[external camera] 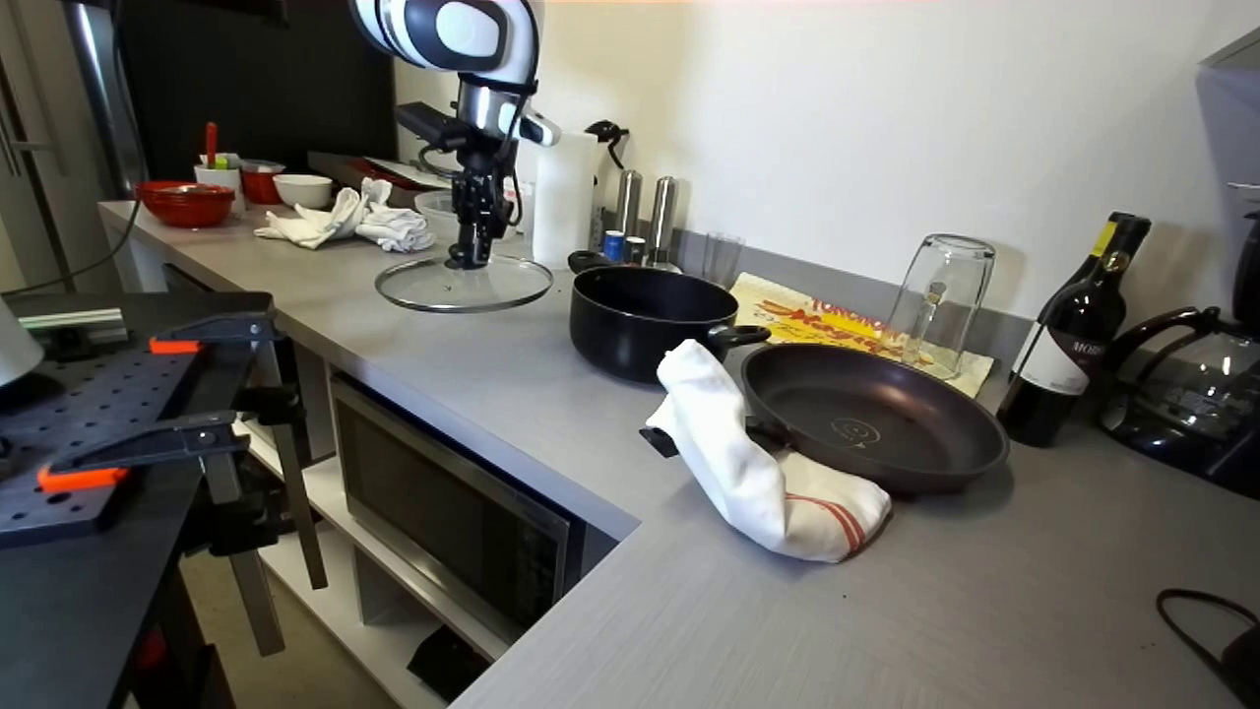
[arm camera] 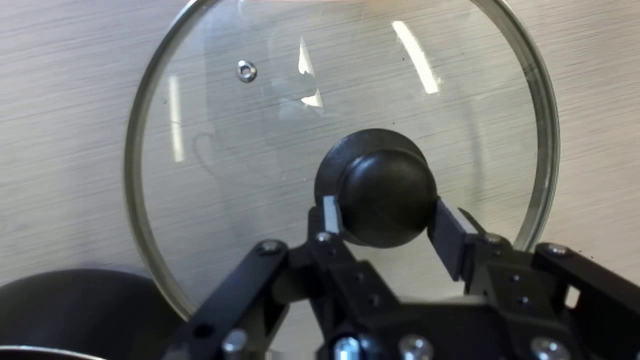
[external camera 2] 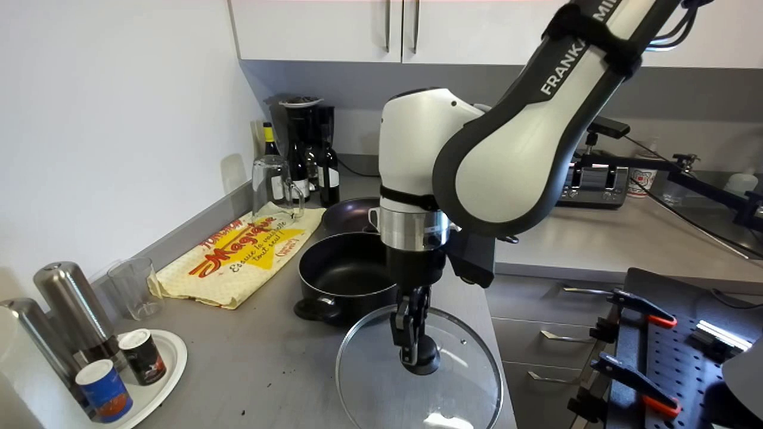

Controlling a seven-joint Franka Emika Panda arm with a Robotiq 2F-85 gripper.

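My gripper is shut on the black knob [arm camera: 387, 192] of a round glass lid [arm camera: 264, 150] with a metal rim. In exterior view 1 the lid [external camera: 413, 284] hangs roughly level above the counter, left of a black pot [external camera: 650, 309] and near its rim height. From exterior view 2 the lid [external camera 2: 379, 386] shows in front of the open pot [external camera 2: 350, 275], with my gripper [external camera 2: 415, 354] over its knob. At the wrist view's lower left, a dark part of the pot [arm camera: 84, 312] appears beside the lid.
Right of the pot is a frying pan [external camera: 874, 414], a white towel [external camera: 756, 473] lying by its handle. Wall-side stand a glass pitcher [external camera: 945, 301], a wine bottle [external camera: 1069, 331] and metal mills [external camera: 661, 219]. White cloths [external camera: 354, 219] lie farther left. The front right counter is clear.
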